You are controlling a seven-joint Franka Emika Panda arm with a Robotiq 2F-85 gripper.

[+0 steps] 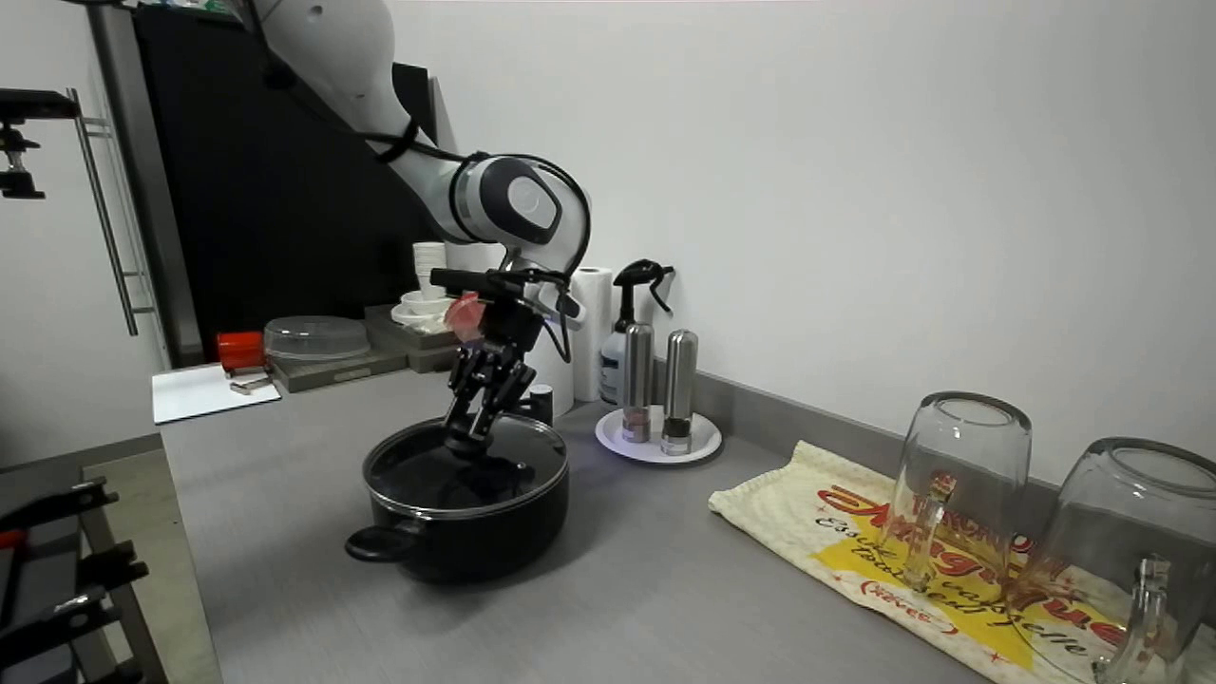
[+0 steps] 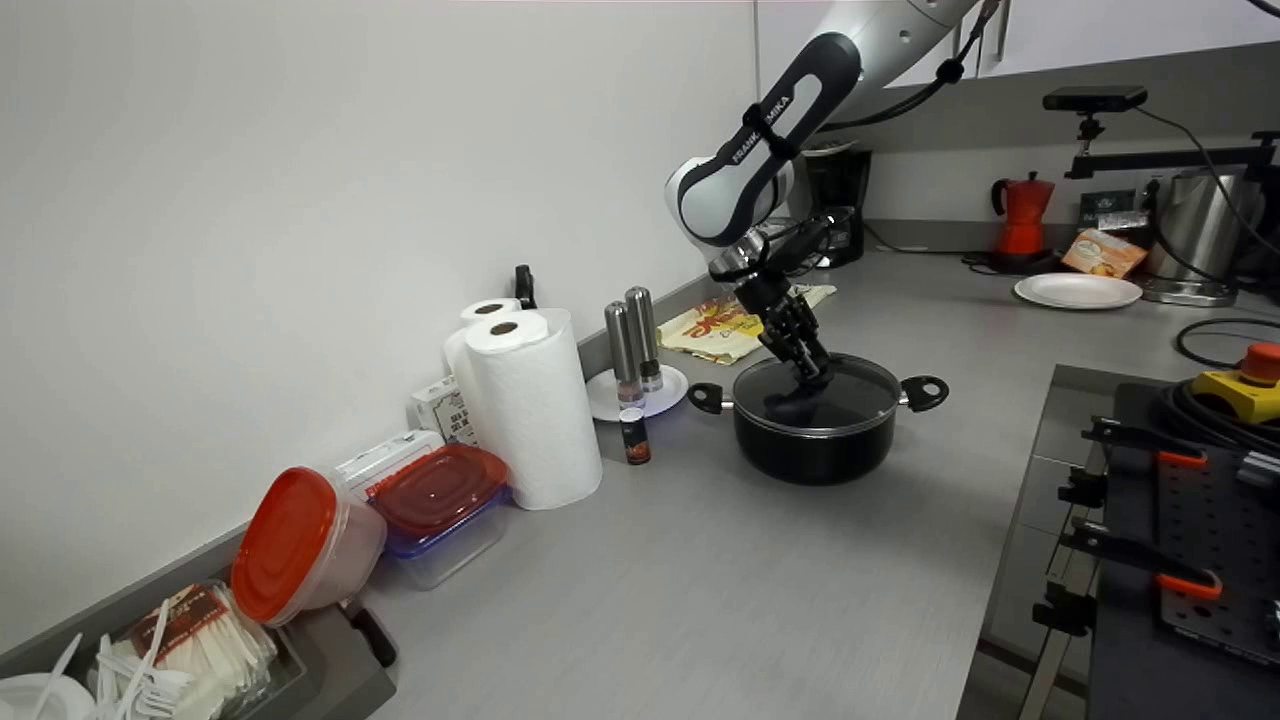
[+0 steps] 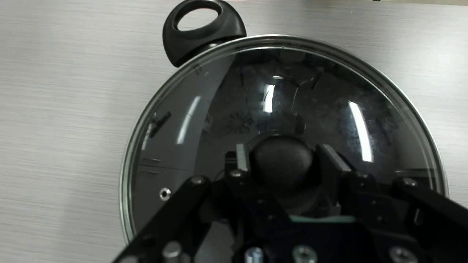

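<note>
A black two-handled pot [image 2: 816, 454] stands on the grey counter, covered by a glass lid [image 3: 280, 83] with a metal rim. In the wrist view the lid's round black knob [image 3: 283, 162] lies between my two fingers, one on either side. My gripper [image 1: 469, 439] reaches down at a slant to the lid's middle and is shut on the knob. The lid appears to rest on the pot's rim; whether any small gap exists cannot be made out. Through the glass the pot's inside is too dark to read.
Near the wall, a white plate [image 1: 658, 448] holds two metal-topped grinders. Paper towel rolls [image 2: 534, 420] and plastic containers [image 2: 444, 516] line the wall. A printed cloth [image 1: 866, 536] lies under two upturned glass mugs [image 1: 963, 456]. Counter in front of the pot is clear.
</note>
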